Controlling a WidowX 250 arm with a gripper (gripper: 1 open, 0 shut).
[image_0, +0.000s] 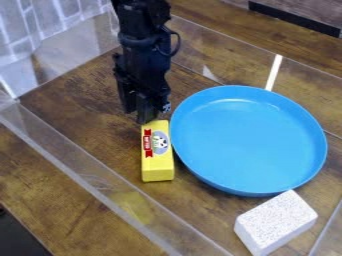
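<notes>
The black robot arm hangs from the top, its gripper (144, 108) low over the far end of a yellow box (158, 165) with a red label and cartoon face. The box lies on the wooden floor, left of a blue plate (251, 140). The dark fingers are hard to make out, so how far they are apart does not show clearly.
A white block (275, 222) lies at the bottom right, below the plate. A clear plastic wall (94, 185) runs diagonally along the left and bottom. Bare wood is free left of the box.
</notes>
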